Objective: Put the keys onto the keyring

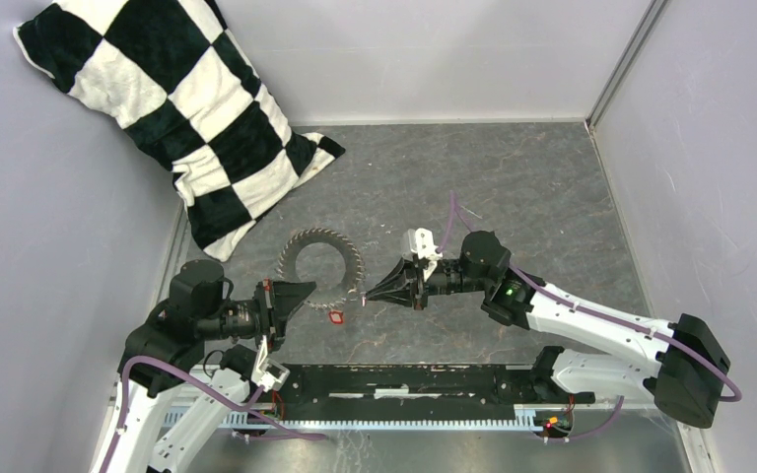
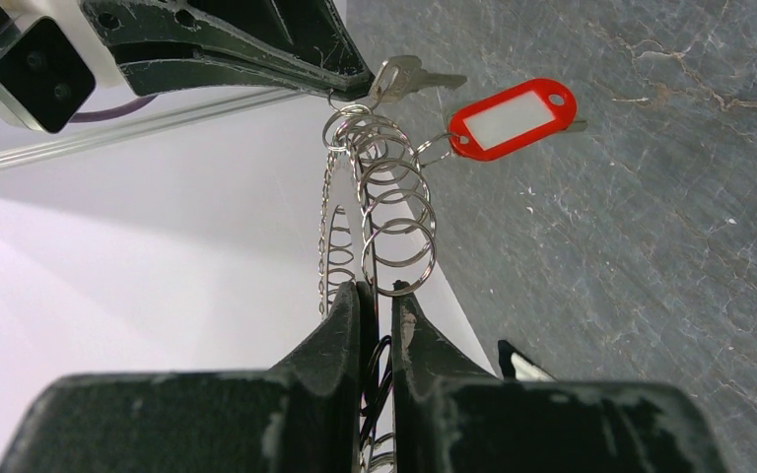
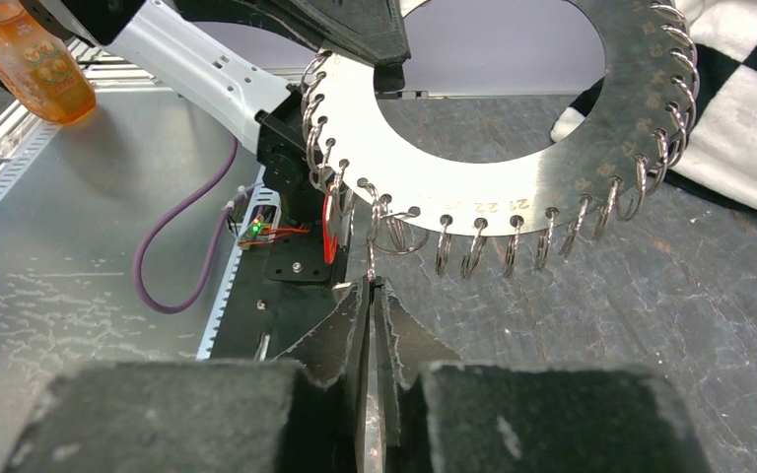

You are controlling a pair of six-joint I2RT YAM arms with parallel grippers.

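The big keyring is a flat metal ring plate [image 1: 350,258] with small wire rings [image 3: 480,246] around its edge, held upright off the floor. My left gripper is shut on this plate, which shows nearly edge-on in the left wrist view. My right gripper is shut at the plate's rim. A thin metal piece, seen edge-on in the right wrist view, reaches its fingertips; I cannot tell whether it is pinched. Beside those fingertips, the left wrist view shows a key [image 2: 400,77]. A red tag [image 2: 515,119] hangs on its own ring, with another key tip behind it.
A checkered cloth [image 1: 204,118] lies at the back left, near the plate. An orange bottle [image 3: 30,69] stands outside the workspace. Bare grey floor [image 1: 483,168] stretches behind and right of the plate.
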